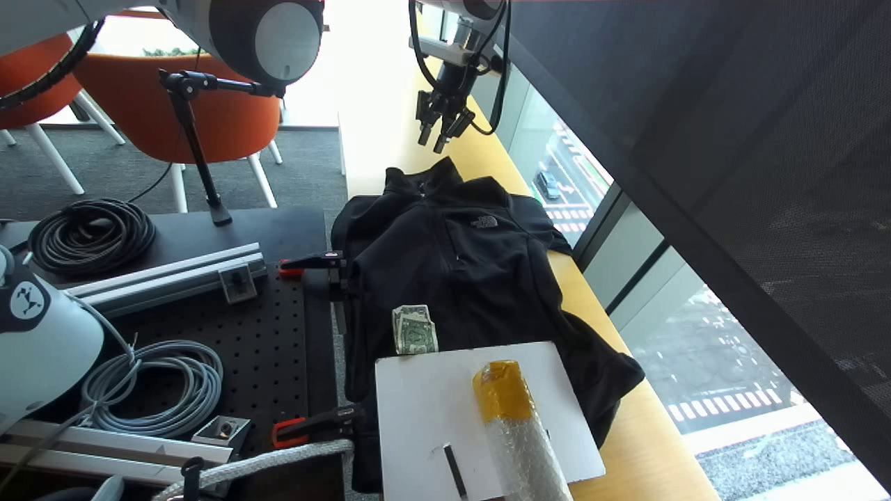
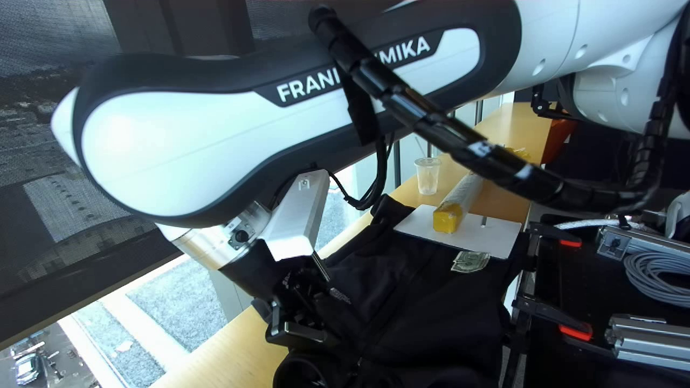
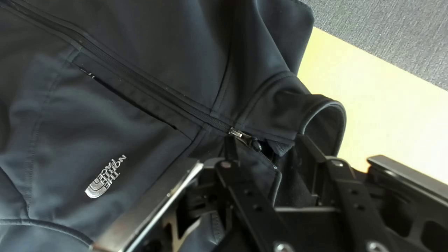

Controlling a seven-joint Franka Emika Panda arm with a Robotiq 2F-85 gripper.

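A black jacket (image 1: pixel 418 267) with a white chest logo (image 3: pixel 104 178) lies spread front up on the wooden table. Its main zipper (image 3: pixel 163 94) runs closed up to a metal slider (image 3: pixel 240 134) near the collar (image 3: pixel 323 111), which stands up in a curve. From the slider hangs a dark pull tab (image 3: pixel 256 145). My gripper is open; in the wrist view the pull tab appears between its fingertips, with nothing held. Exterior view 1 has the gripper (image 1: pixel 432 140) raised just beyond the collar. In exterior view 2 the fingertips are hard to make out against the black cloth.
Folded dollar bills (image 1: pixel 414 330) lie on the jacket, beside a white board (image 1: pixel 418 417) bearing a bubble-wrapped bar (image 1: pixel 518 434). Black clamps (image 1: pixel 313 266) sit along the jacket's left side. A clear cup (image 2: pixel 427 174) stands near the board. Bare table (image 3: pixel 378 113) shows past the collar.
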